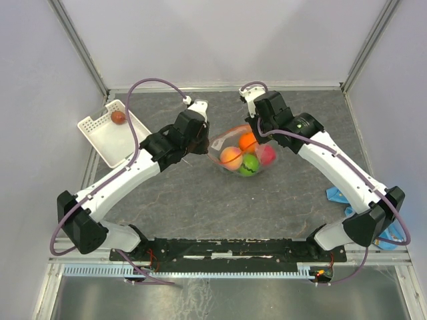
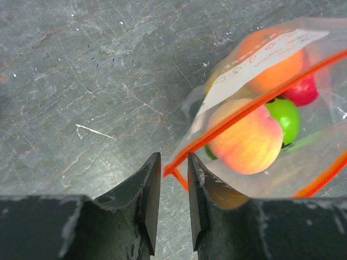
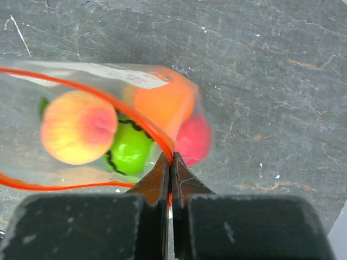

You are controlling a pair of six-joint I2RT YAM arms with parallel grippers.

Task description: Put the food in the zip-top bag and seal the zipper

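The clear zip top bag (image 1: 221, 141), with an orange zipper edge, hangs mid-table with its mouth partly spread. Inside are a peach (image 1: 231, 159), an orange (image 1: 247, 142), a green fruit (image 1: 249, 165) and a pink-red one (image 1: 266, 155). My right gripper is shut on one end of the bag's zipper edge. At the other end, my left gripper stands part open. The loose orange corner shows in the gap between its fingertips, not pinched, in the left wrist view. A white label (image 2: 255, 67) lies along the bag's wall.
A white tray (image 1: 95, 128) at the back left holds a reddish-brown round item (image 1: 118, 117). Blue material (image 1: 393, 233) lies at the right edge. The front middle of the grey table (image 1: 220, 210) is clear.
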